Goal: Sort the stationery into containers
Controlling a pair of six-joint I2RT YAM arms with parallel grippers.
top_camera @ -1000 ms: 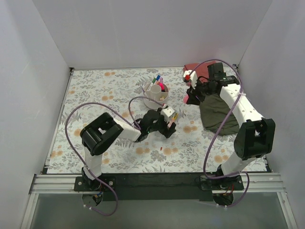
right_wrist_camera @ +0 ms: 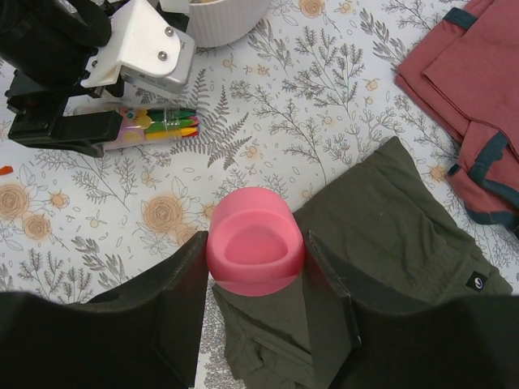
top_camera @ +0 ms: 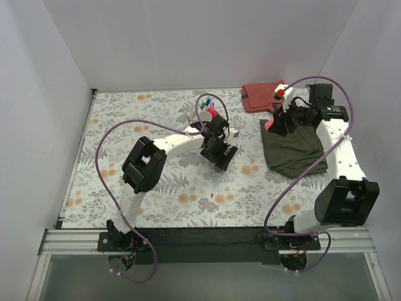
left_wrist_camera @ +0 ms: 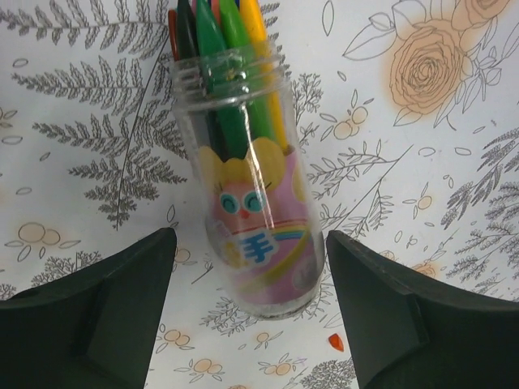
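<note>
A clear jar (left_wrist_camera: 259,203) with a cartoon label and several coloured crayons (left_wrist_camera: 233,81) lies on the patterned tabletop. In the left wrist view it sits between the parted fingers of my left gripper, which is open; a gap shows on the left side, while the right fingertip looks close to the jar. The right wrist view also shows the left gripper over this jar (right_wrist_camera: 154,126). My right gripper is shut on a pink rounded item (right_wrist_camera: 253,231), held above the edge of a dark green fabric pouch (right_wrist_camera: 381,235).
A red fabric pouch (top_camera: 258,100) lies behind the green one (top_camera: 294,150). At the back centre, the left arm mostly hides a white pot (right_wrist_camera: 223,23) holding stationery. A small orange-red scrap (left_wrist_camera: 336,342) lies near the jar. The table's left side is clear.
My right gripper has moved right with the pink item, from bare table to the green pouch's edge. The left arm has shifted toward the back, now covering much of the pot; its gripper is around the jar.
</note>
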